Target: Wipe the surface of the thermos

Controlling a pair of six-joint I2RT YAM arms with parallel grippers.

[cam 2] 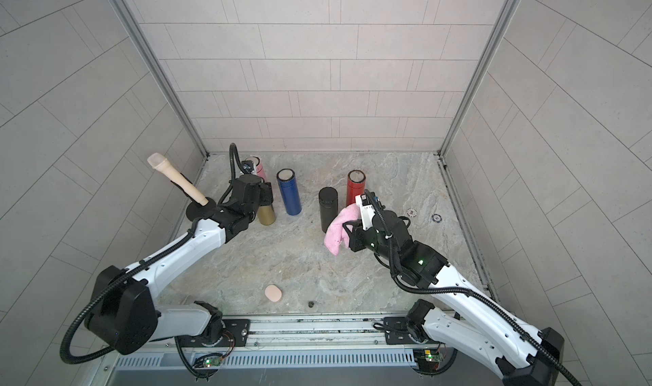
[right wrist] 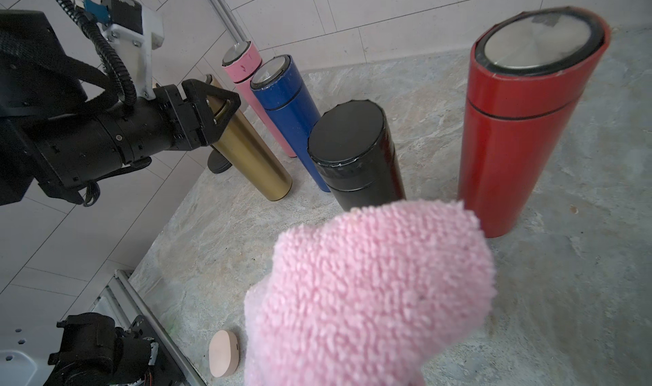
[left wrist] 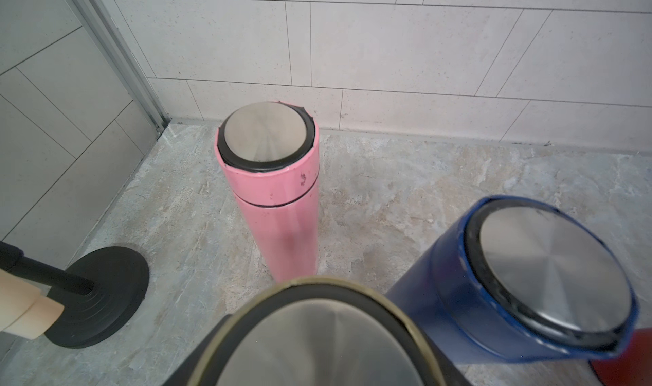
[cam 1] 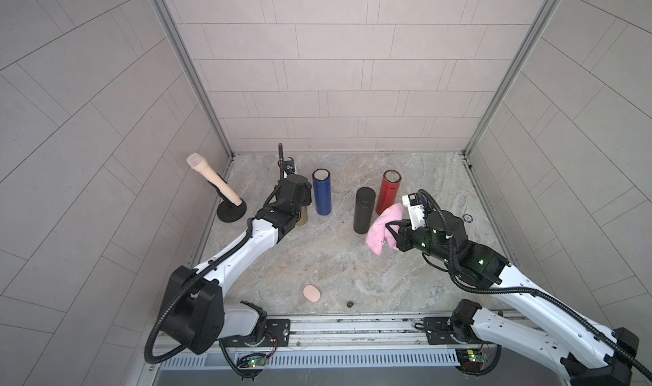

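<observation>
My left gripper [cam 2: 266, 194] is shut on the upper part of a gold thermos [right wrist: 252, 158]. The thermos is now close to upright at the left of the surface; whether its base touches the stone cannot be told. Its steel-topped cap [left wrist: 322, 352] fills the bottom of the left wrist view. On the right side, my right gripper [cam 1: 395, 233] is shut on a pink cloth [right wrist: 373, 291], which hangs just in front of the black thermos, well apart from the gold one. The cloth hides the right fingertips in the right wrist view.
Standing nearby are a pink thermos [left wrist: 268, 195], a blue thermos [cam 1: 322, 192], a black thermos [cam 1: 364, 209] and a red thermos [cam 1: 388, 191]. A microphone-like object on a black stand [cam 1: 231, 210] is far left. The front middle is mostly clear, save a pinkish oval [cam 1: 311, 293].
</observation>
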